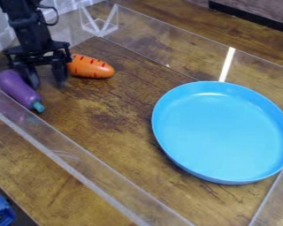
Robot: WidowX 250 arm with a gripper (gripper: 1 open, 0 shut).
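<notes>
The dark gripper (40, 60) is low at the upper left, just above a purple eggplant-like toy (19, 91) and left of an orange carrot toy (89, 66). Its fingers are dark and bunched against the toys, so whether they are open or shut, or touching either toy, is unclear.
A large blue plate (221, 132) takes up the right of the wooden table. Clear plastic edges run along the left and right sides. A blue object (0, 212) sits at the bottom left corner. The middle of the table is clear.
</notes>
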